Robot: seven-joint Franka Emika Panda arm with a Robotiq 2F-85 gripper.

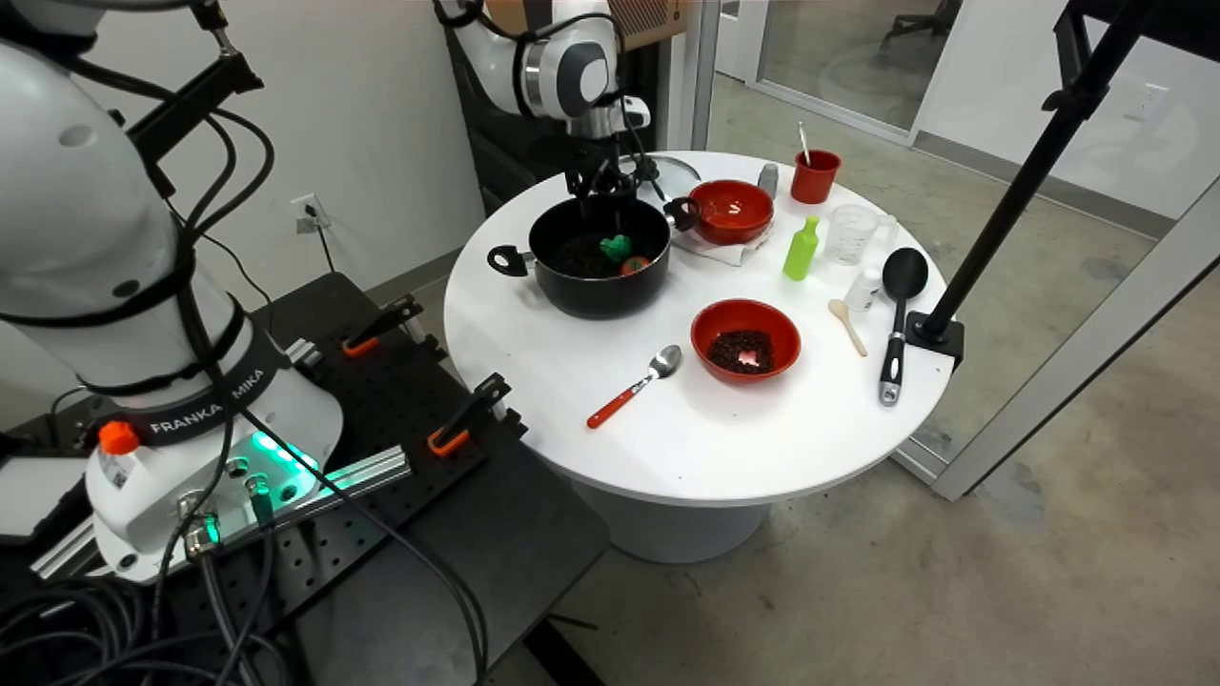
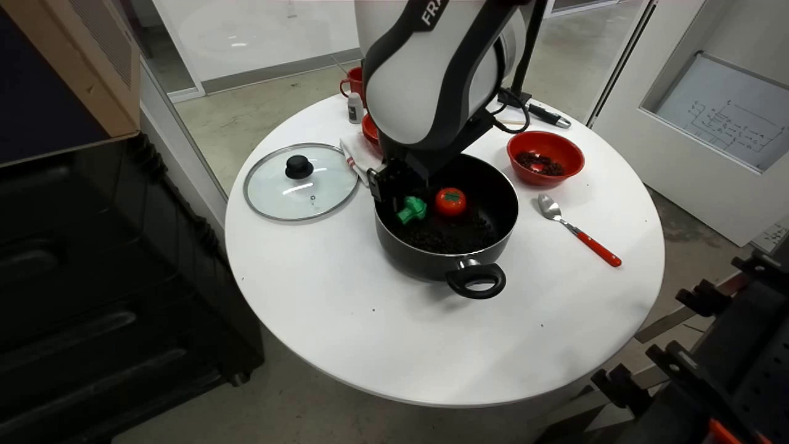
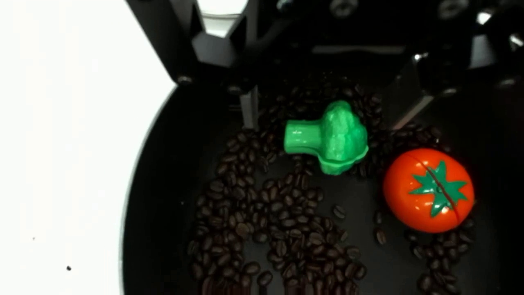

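Inside the black pot point(image 2: 477, 260), a green toy broccoli point(image 3: 339, 140) lies on its side on a layer of coffee beans point(image 3: 294, 231). A toy tomato point(image 3: 428, 191), red with a green star-shaped top, rests to its right in the wrist view. My gripper is over the pot with its fingers apart. Its fingers point(image 3: 249, 110) stand one on each side of the broccoli as the wrist view sees it, with visible gaps and nothing gripped. From the exterior views the arm and the pot's wall partly hide the fingertips.
The pot's handles point(image 2: 477, 281) stick out at its sides. A glass lid point(image 2: 277, 200) lies beside it. A red bowl of beans point(image 1: 746, 343), a red-handled spoon point(image 1: 636, 387), a green bottle point(image 1: 803, 250) and a black ladle point(image 1: 904, 280) are on the table. The table's front is clear.
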